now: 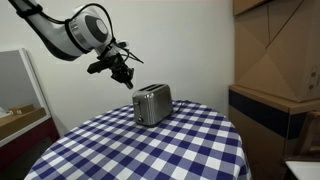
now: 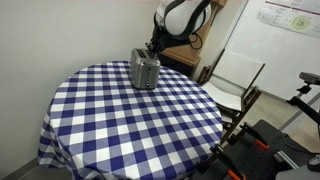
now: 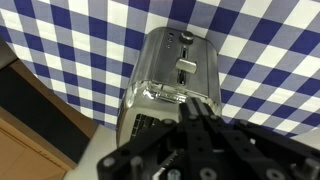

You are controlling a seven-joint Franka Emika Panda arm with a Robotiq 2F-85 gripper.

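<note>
A silver two-slot toaster (image 1: 153,105) stands upright on the blue-and-white checked tablecloth (image 1: 185,150). In the wrist view, the end of the toaster (image 3: 180,65) with its lever and knob faces up the picture. My gripper (image 1: 129,83) hangs above and to the left of the toaster in exterior view 1, apart from it. The fingers, dark and close together at the bottom of the wrist view, cover part of the toaster's top. Nothing shows between them; the gripper is shut. In exterior view 2 the gripper (image 2: 152,47) overlaps the toaster's top edge (image 2: 145,55).
Tall brown cardboard boxes (image 1: 275,50) stand behind the table at the right. A white folding chair (image 2: 232,82) is beside the table in exterior view 2. Apart from the toaster, the tablecloth is bare.
</note>
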